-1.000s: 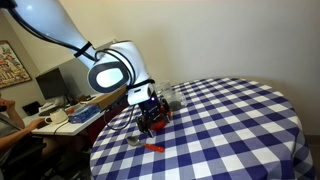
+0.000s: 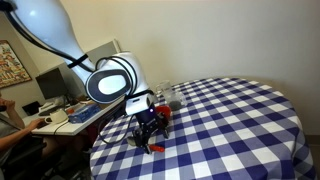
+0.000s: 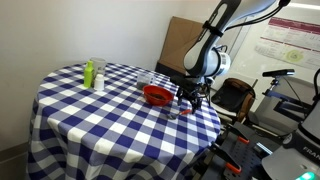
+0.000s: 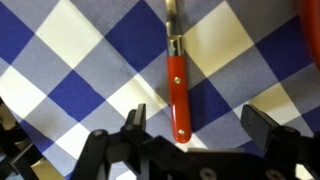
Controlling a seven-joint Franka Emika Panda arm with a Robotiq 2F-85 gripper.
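Observation:
Lying on the checked tablecloth is a utensil with a red handle [image 4: 179, 95] and a metal shaft [image 4: 172, 18]; its far end runs out of the wrist view. My gripper is open above the handle, one finger [image 4: 136, 118] to its left and the other finger [image 4: 257, 122] to its right, nothing held. From the first exterior side, the red handle [image 2: 156, 148] shows just below the gripper [image 2: 150, 143]. In the second exterior view the gripper [image 3: 188, 106] is low over the table, near the red handle [image 3: 186, 112].
A red bowl [image 3: 157, 95] stands close to the gripper, its edge [image 4: 310, 30] showing at the wrist view's right. Green [image 3: 89, 74] and white [image 3: 99, 82] bottles and a clear container [image 3: 147, 77] stand farther off. Much of the checked table [image 2: 235, 120] is clear.
The gripper has come down and slightly forward to the red handle, now partly covering it in the first exterior view. The utensil appears to lie where it was.

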